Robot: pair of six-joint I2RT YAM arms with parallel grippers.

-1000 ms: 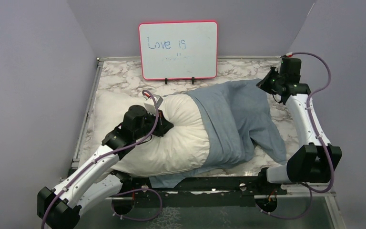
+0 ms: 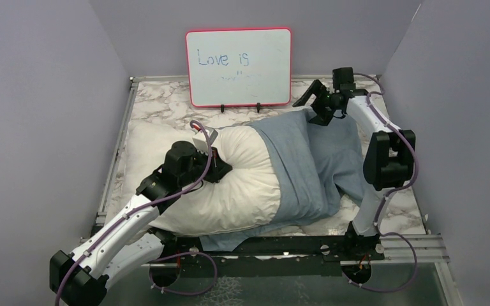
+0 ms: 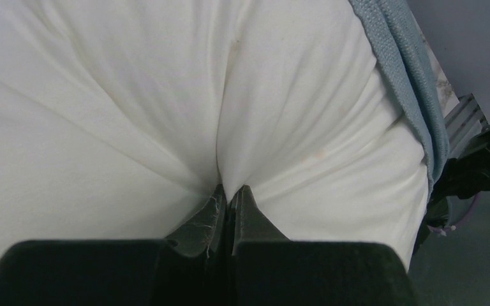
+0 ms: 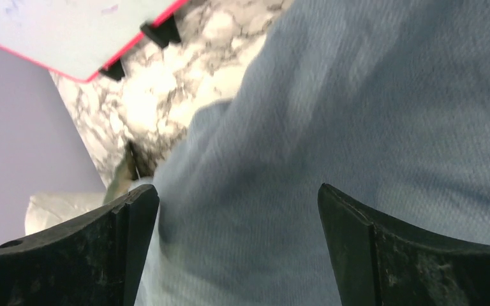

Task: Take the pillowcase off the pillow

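A plump white pillow [image 2: 245,194] lies across the left and middle of the table, most of it bare. The blue-grey pillowcase [image 2: 303,172] covers only its right end and trails flat to the right. My left gripper is shut on the pillow's white fabric, which gathers in creases running to the fingertips. At the back right, my right gripper [image 2: 307,109] stands open over the pillowcase's far edge. In the right wrist view the blue-grey cloth [image 4: 249,191] spreads between and below its parted fingers, not gripped.
A whiteboard [image 2: 239,67] with a red frame stands at the table's back edge, close to the left of my right gripper. Bare marble tabletop [image 2: 389,210] shows at the right front. Grey walls close in both sides.
My right gripper has opened and moved left from the back right corner, over the pillowcase's far edge. My left arm and the pillow look unmoved.
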